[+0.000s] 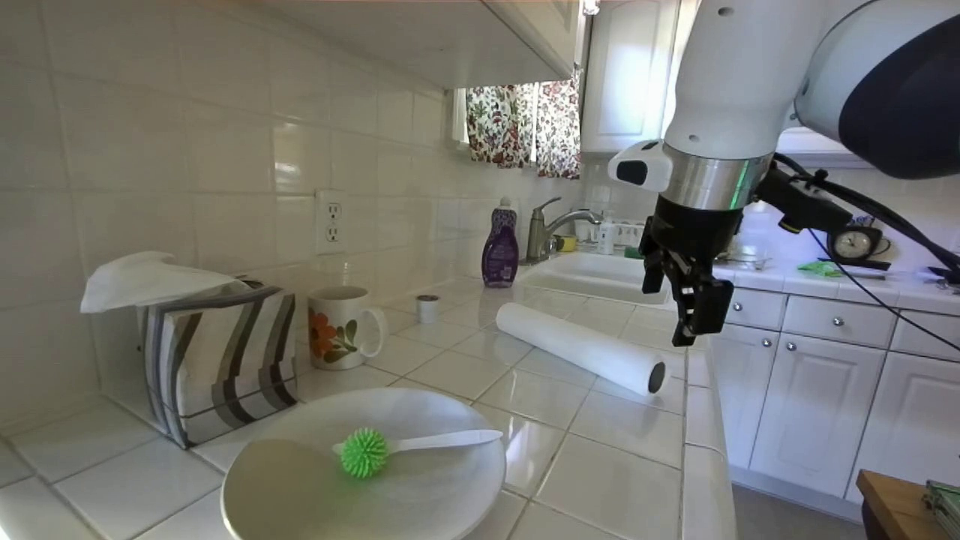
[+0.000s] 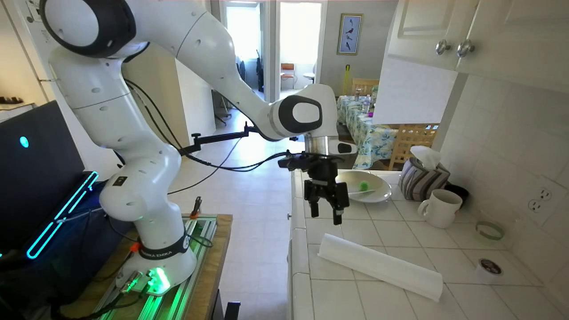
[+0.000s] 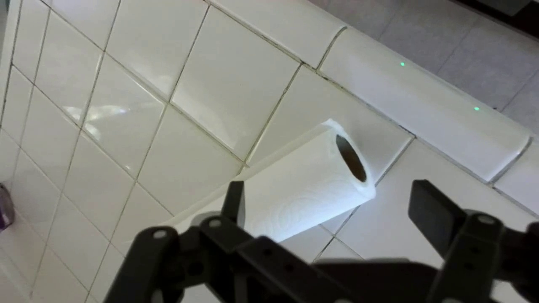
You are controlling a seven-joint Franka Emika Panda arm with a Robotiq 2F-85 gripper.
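A white paper towel roll (image 1: 576, 343) lies on its side on the tiled counter, running at a slant. In the wrist view, the hollow end of the roll (image 3: 303, 189) lies beyond my gripper, between the two fingers' lines and nearer the right one. My gripper (image 2: 326, 214) hangs above the counter, near the end of the roll (image 2: 381, 264) by the counter's edge. Its fingers (image 3: 437, 217) stand wide apart, with nothing held between them. The lower part of the roll is hidden behind the left finger in the wrist view.
A shallow bowl (image 1: 297, 499) holds a green-headed brush (image 1: 364, 453). Along the wall stand a striped tissue box (image 1: 225, 360), a flowered mug (image 1: 337, 337), a small white container (image 1: 427, 310) and a purple bottle (image 1: 500, 247). Bare tiles surround the roll; the sink (image 1: 589, 274) lies behind.
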